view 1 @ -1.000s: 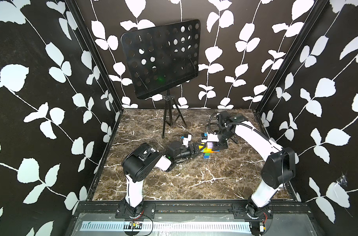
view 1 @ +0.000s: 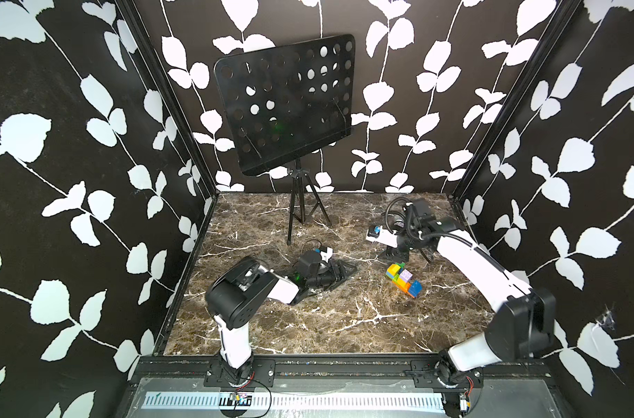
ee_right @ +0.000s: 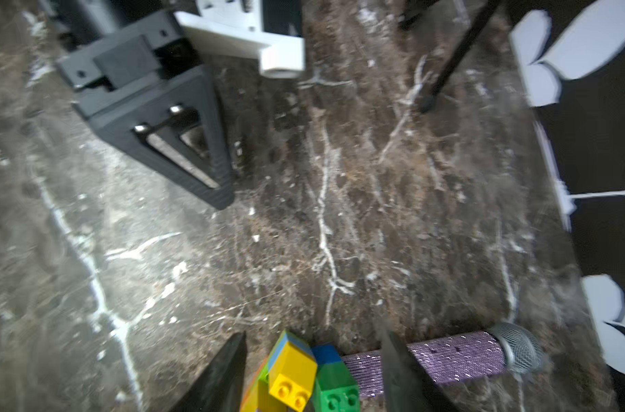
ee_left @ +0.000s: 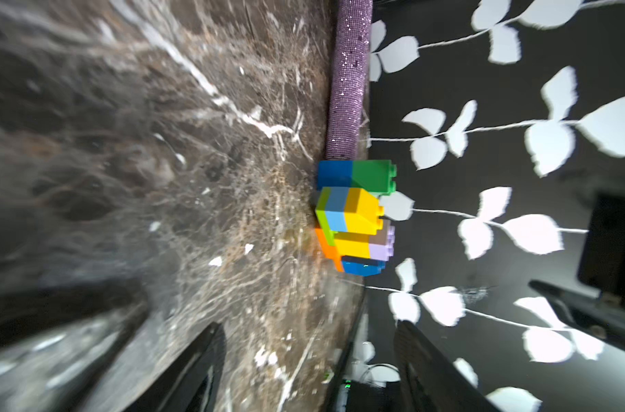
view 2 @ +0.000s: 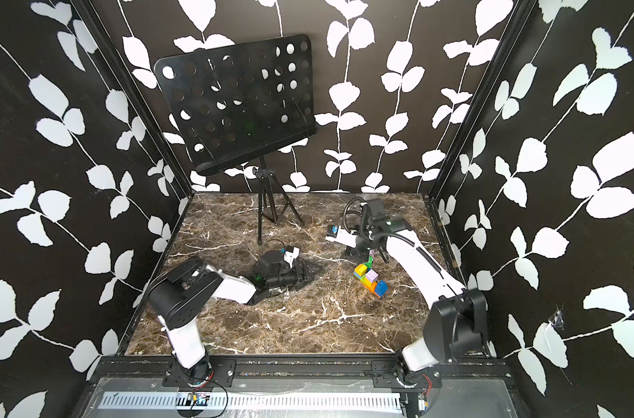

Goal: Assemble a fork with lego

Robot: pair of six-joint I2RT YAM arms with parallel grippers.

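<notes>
A cluster of joined lego bricks [view 1: 404,280] lies on the marble table to the right of centre. In the left wrist view it shows yellow [ee_left: 362,211], green [ee_left: 372,176], blue, orange and lilac bricks. My left gripper is open and empty, its tips apart from the cluster. My right gripper has its fingers apart too; a yellow brick [ee_right: 291,377] and a green brick [ee_right: 336,386] appear in the gap between them, beyond the tips. Whether the right fingers touch any brick cannot be told.
A purple glittery microphone-like rod [ee_right: 456,357] lies on the table by the green brick, mostly hidden under the right arm from above. A black music stand [view 1: 285,104] rises at the back left. The front table area is clear.
The brick cluster, earlier between the two grippers, now lies further right and turned. My right gripper has shifted slightly right; the left arm has swung a little left.
</notes>
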